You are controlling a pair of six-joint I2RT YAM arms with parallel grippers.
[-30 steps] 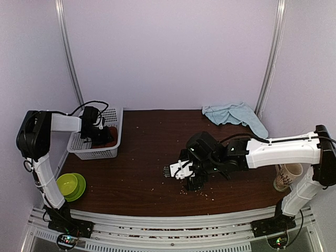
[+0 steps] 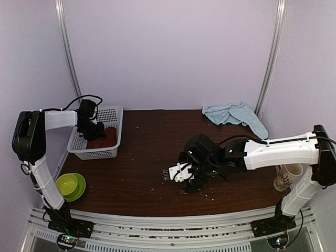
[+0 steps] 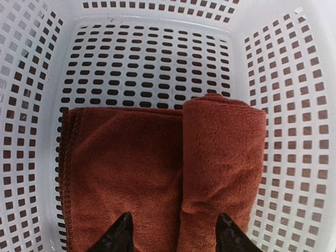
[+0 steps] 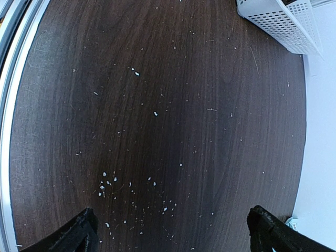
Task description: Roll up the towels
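Note:
Two rust-red towels lie in the white plastic basket at the left: a flat folded one and, to its right, a thicker folded or rolled one. My left gripper hangs over them, fingers apart, with nothing seen held. My right gripper is open and empty above the crumb-strewn table near the front middle. A light blue cloth lies bunched at the back right.
Green dishes stand at the front left, a patterned mug at the right behind the right arm. The table's middle is clear apart from small white crumbs.
My left arm has risen slightly and shifted toward the back left, showing more of the red towels. The right arm stays put.

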